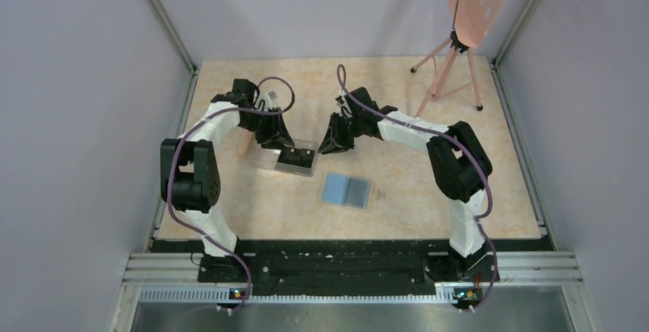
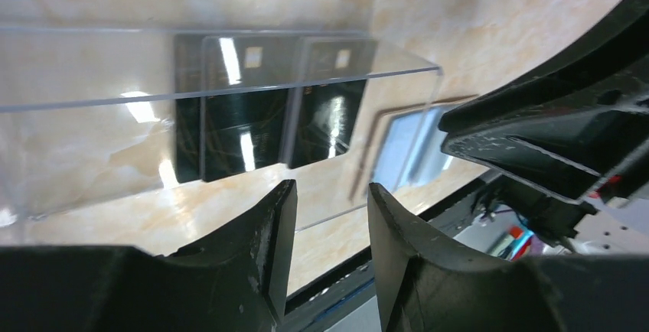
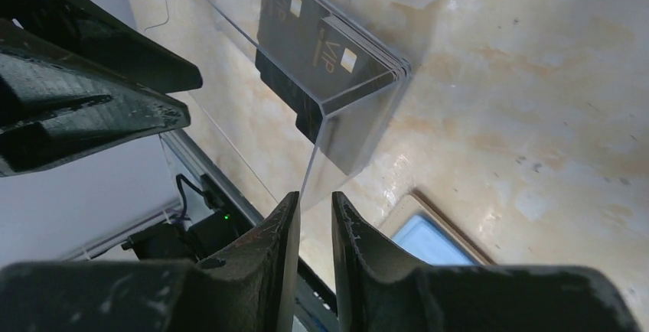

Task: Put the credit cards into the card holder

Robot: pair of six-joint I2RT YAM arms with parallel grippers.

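Note:
Black cards [image 1: 295, 158] marked VIP stand in two stacks inside a clear box [image 1: 264, 161] on the table. The card holder [image 1: 347, 190], blue with a tan border, lies spread open to the right in front of the box. My left gripper [image 1: 277, 147] is over the box's back edge; its fingers stand apart in the left wrist view, nothing between them. At the box's right end is my right gripper [image 1: 322, 152]. Its fingertips [image 3: 337, 199] are a narrow gap apart, close to the box's clear end wall [image 3: 310, 167]; whether they touch it I cannot tell.
A pinkish rod [image 1: 246, 144] lies left of the box, partly under my left arm. At the back right a pink board stands on a tripod [image 1: 442, 79]. The table's front right corner is clear.

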